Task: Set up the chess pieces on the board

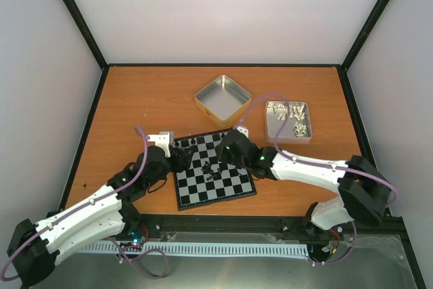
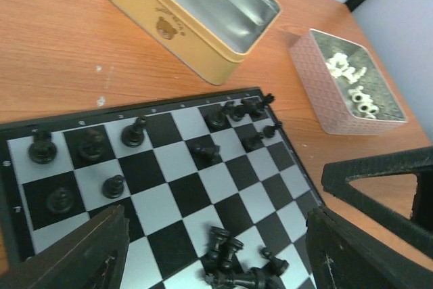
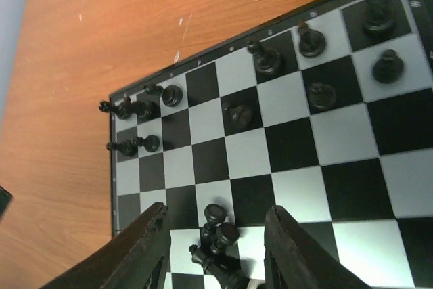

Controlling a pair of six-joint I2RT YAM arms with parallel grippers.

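The chessboard point(image 1: 198, 195) lies at centre with both grippers over it. Black pieces stand along its far side, including a piece point(image 2: 134, 133) in the left wrist view; several black pieces lie clustered, some on their sides, nearer the middle. My left gripper is over the board's left part, fingers apart, no piece visible held. My right gripper is open above the lying cluster, nothing clearly between its fingers. White pieces point(image 1: 291, 113) sit in a box point(image 1: 287, 139) at the right.
An empty tin point(image 1: 223, 99) stands behind the board. The wooden table is clear at the back left. The two arms are close together over the board.
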